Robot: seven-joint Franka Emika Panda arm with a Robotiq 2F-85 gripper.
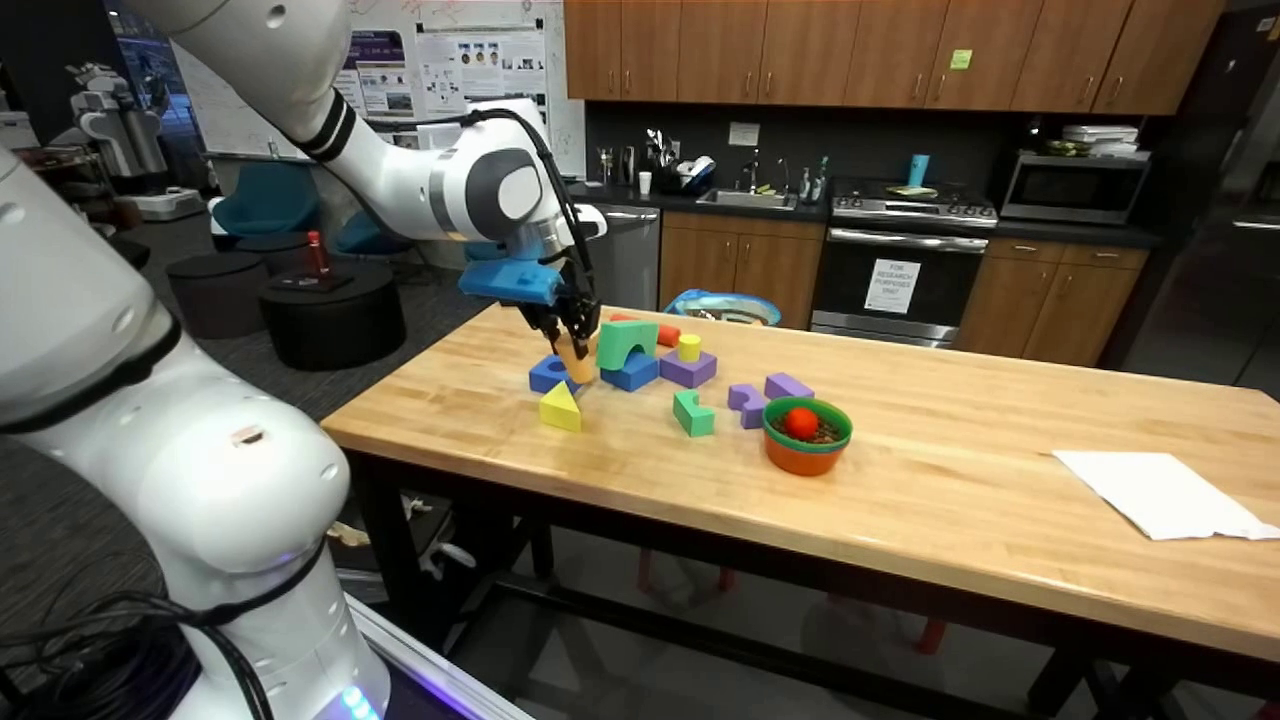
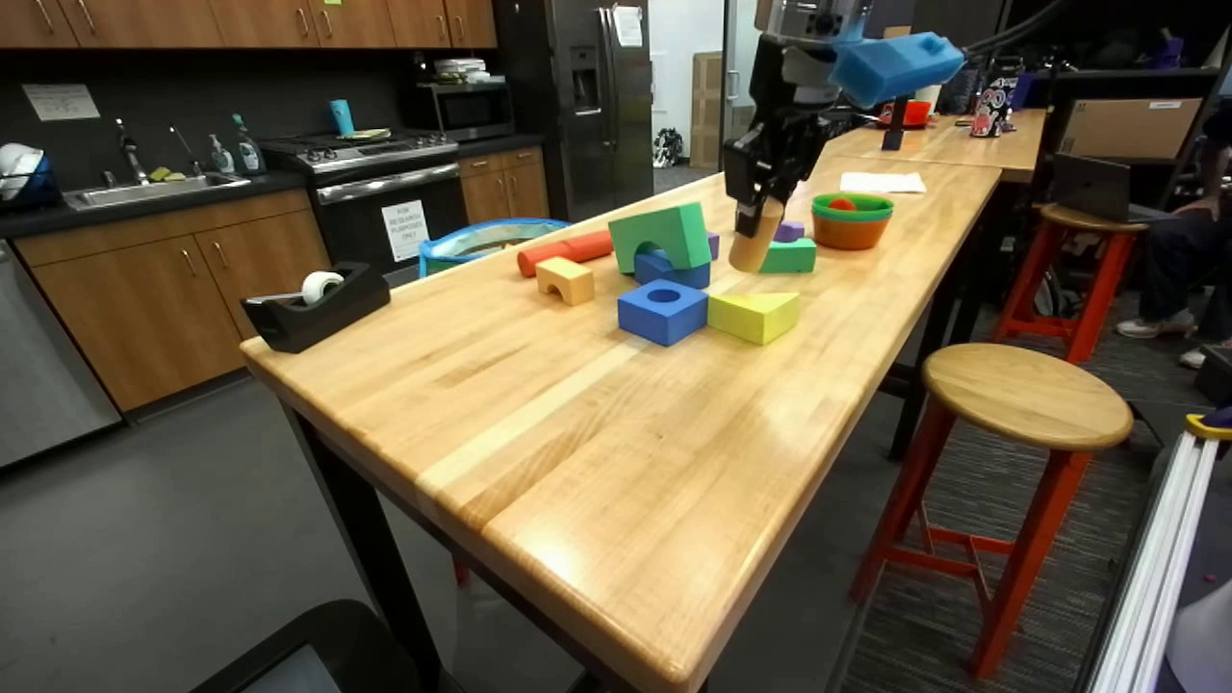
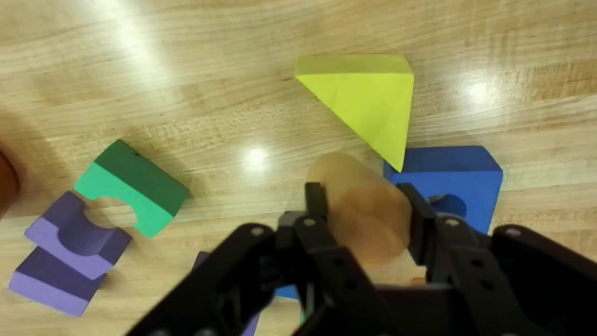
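Observation:
An orange-tan cylinder (image 3: 366, 218) is clasped between the fingers of my gripper. In exterior view 2 the cylinder (image 2: 753, 241) hangs slightly tilted below my gripper (image 2: 757, 198); whether its lower end touches the table cannot be told. Close by lies the yellow triangular block (image 3: 372, 98), its tip overlapping the edge of the blue block with a round hole (image 3: 467, 185) in the wrist view. Part of that blue block is hidden behind a finger. A green arch (image 1: 627, 342) rests over another blue block (image 1: 630, 373), just right of my gripper (image 1: 576, 340) in exterior view 1.
A green half-arch block (image 1: 692, 413) and purple blocks (image 1: 746, 404) lie to the right, beside stacked bowls (image 1: 805, 454) holding a red ball. A red cylinder (image 2: 566, 250) and small orange arch (image 2: 566, 279) lie behind. The table's near left end is clear.

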